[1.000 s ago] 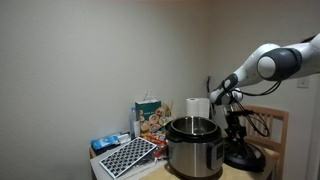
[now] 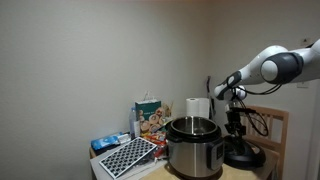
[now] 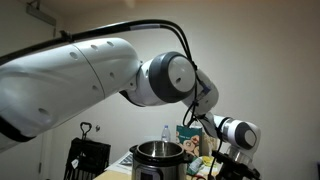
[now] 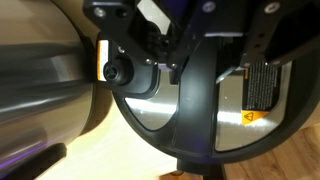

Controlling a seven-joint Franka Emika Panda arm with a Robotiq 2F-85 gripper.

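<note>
The round black lid (image 2: 243, 155) with silver panels is at the right end of the table, beside the open pressure cooker (image 2: 195, 152). My gripper (image 2: 239, 131) is over the lid from above. In the wrist view the gripper is shut on the lid's raised black handle (image 4: 196, 118), which runs between its fingers. A warning label and a round black knob (image 4: 118, 70) show on the lid's top. Whether the lid touches the table cannot be told. The steel cooker (image 4: 40, 75) fills the left of the wrist view.
Left of the cooker lie a perforated tray (image 2: 127, 157) and a blue box (image 2: 107, 142). A patterned bag (image 2: 148, 113) and a paper roll (image 2: 197, 107) stand behind. A wooden chair (image 2: 276, 124) is close on the lid's right.
The arm has shifted slightly to the right in exterior view 1, and the lid under the gripper sits a little differently. The cooker and the other objects have not moved.
</note>
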